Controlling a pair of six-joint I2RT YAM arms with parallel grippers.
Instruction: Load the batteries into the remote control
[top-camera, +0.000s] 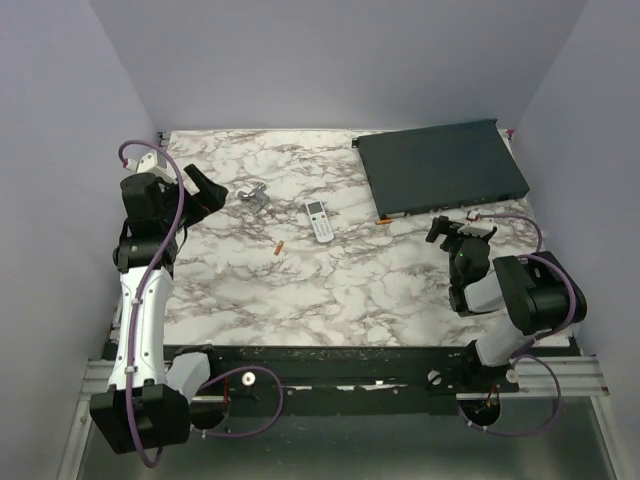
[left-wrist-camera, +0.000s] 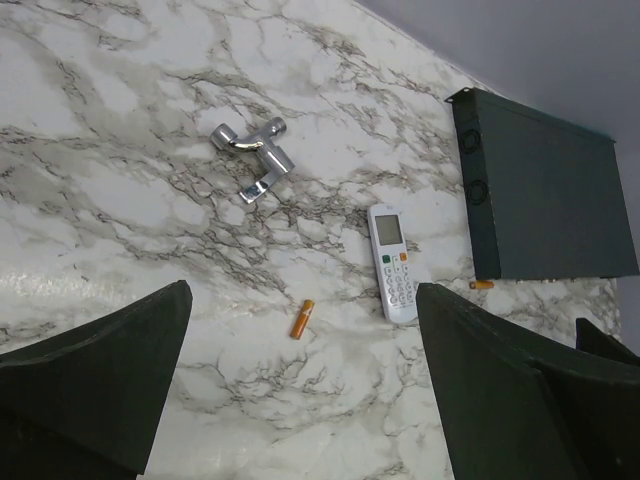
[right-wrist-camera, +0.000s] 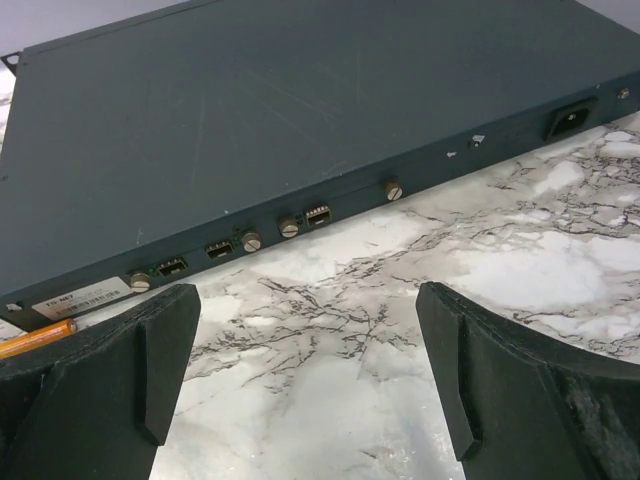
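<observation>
A white remote control (top-camera: 319, 222) lies face up near the middle of the table, its screen and buttons showing in the left wrist view (left-wrist-camera: 393, 264). Left of it is one orange battery (top-camera: 279, 248), loose on the marble. A second orange battery (top-camera: 384, 221) rests by the front left corner of the dark metal box, and part of it shows at the left edge of the right wrist view. My left gripper (top-camera: 208, 188) hangs over the table's left side, open and empty. Over the right side, my right gripper (top-camera: 454, 233) is open with only bare marble between its fingers.
The large dark metal box (top-camera: 440, 165) with ports along its front fills the back right. A chrome faucet (top-camera: 254, 197) lies at the back left. The marble table's (top-camera: 340, 300) front middle is clear.
</observation>
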